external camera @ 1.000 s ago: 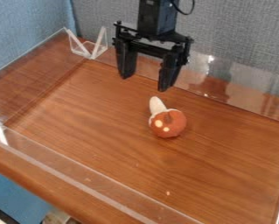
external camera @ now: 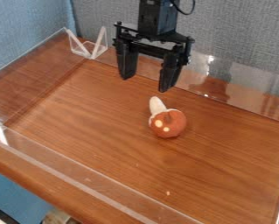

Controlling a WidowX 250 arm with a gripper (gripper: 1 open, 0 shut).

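My black gripper (external camera: 146,80) hangs over the back middle of the wooden surface, its two fingers spread wide apart with nothing between them. Below it and a little to the right lies a toy mushroom (external camera: 169,123) with an orange, light-spotted cap and a pale stem pointing toward the back.
A white wire-like rack (external camera: 87,45) stands at the back left. Clear low walls (external camera: 235,87) border the wooden surface (external camera: 94,140). The surface around the mushroom is otherwise clear. Small partly cut-off objects sit at the lower left edge.
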